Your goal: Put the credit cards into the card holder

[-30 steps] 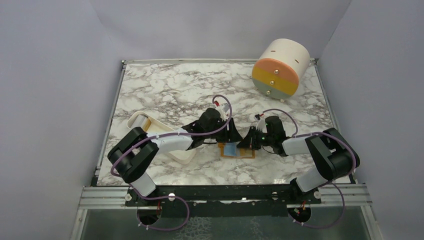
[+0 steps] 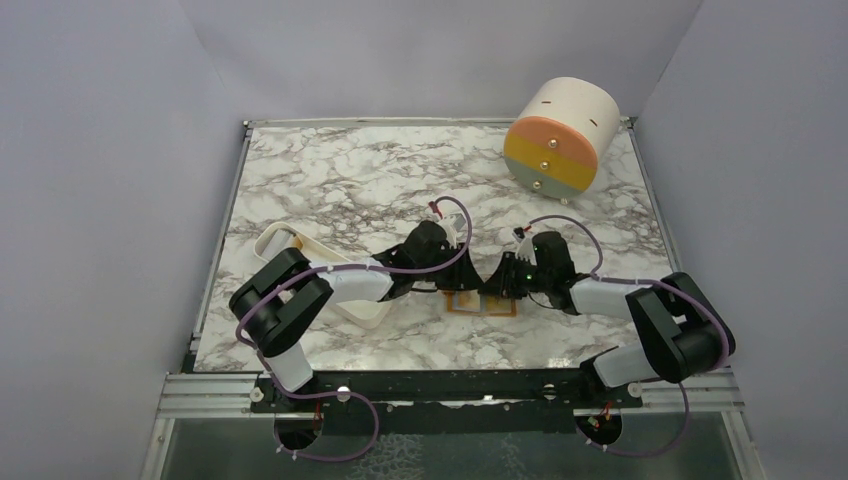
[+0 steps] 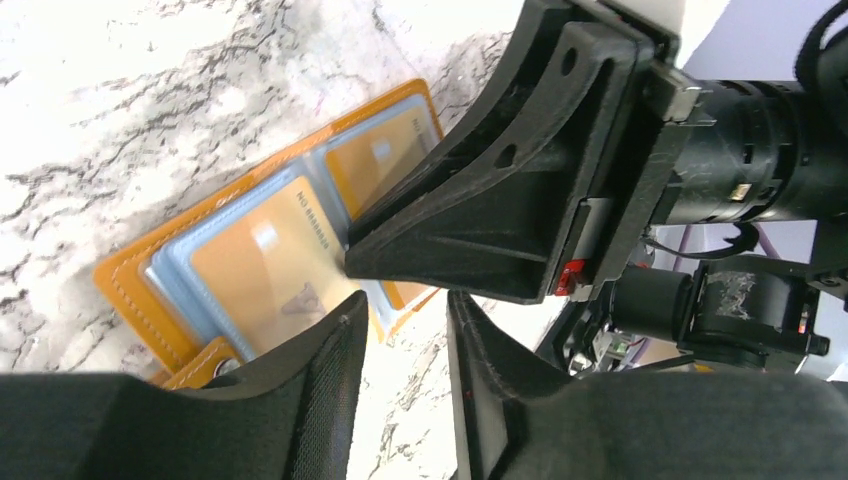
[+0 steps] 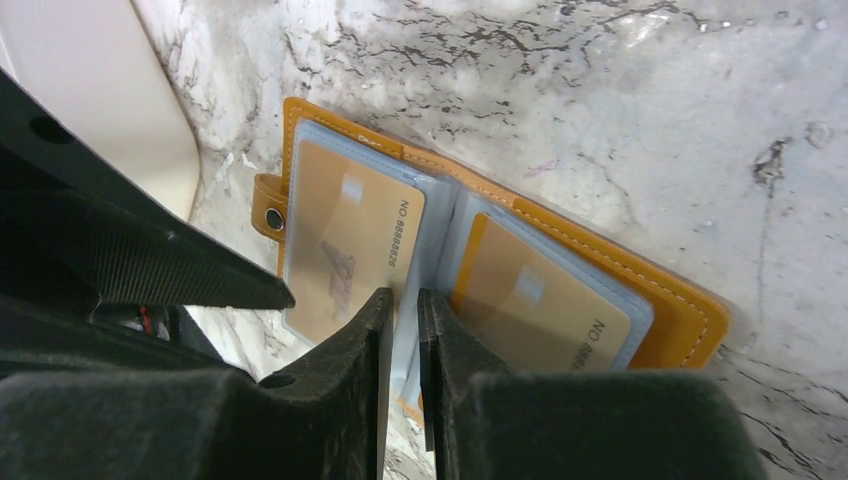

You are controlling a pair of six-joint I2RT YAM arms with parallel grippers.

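Note:
The orange card holder (image 2: 482,314) lies unfolded on the marble table beneath both grippers. A beige card (image 3: 262,265) rests over the left clear pocket; how far it is tucked in I cannot tell. Another beige card (image 4: 535,300) lies in the right clear pocket. Near the left card, my left gripper is partly open, with no card visible between its fingers. My right gripper is shut low over the holder's middle, beside the left card's edge; whether it pinches any thin plastic is unclear.
To the left stands a long pale tray (image 2: 365,313) with a card-like item (image 2: 290,240) at its far end, partly behind the left arm. A striped-front drum (image 2: 565,135) sits at the back right. Open marble lies behind and in front of the grippers.
The holder's left half looked blue before; beige card surface now shows there.

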